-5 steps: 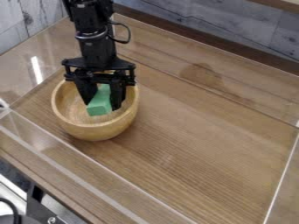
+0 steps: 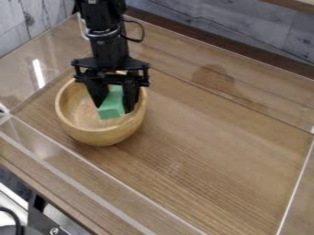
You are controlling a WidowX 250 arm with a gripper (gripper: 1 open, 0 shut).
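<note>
My gripper (image 2: 112, 88) reaches down from the top of the camera view into a round wooden bowl (image 2: 105, 133) on the left of the table. It is shut on a green object (image 2: 113, 105), held inside or just over the bowl and partly hidden by the black fingers. The rest of the bowl's inside looks empty.
The wooden tabletop (image 2: 215, 156) is clear to the right of the bowl and in front of it. A pale wall runs along the back. Dark cables lie off the table's edge at the bottom left.
The gripper and green object have shifted slightly right and up within the bowl over the last second. The bowl looks almost unmoved.
</note>
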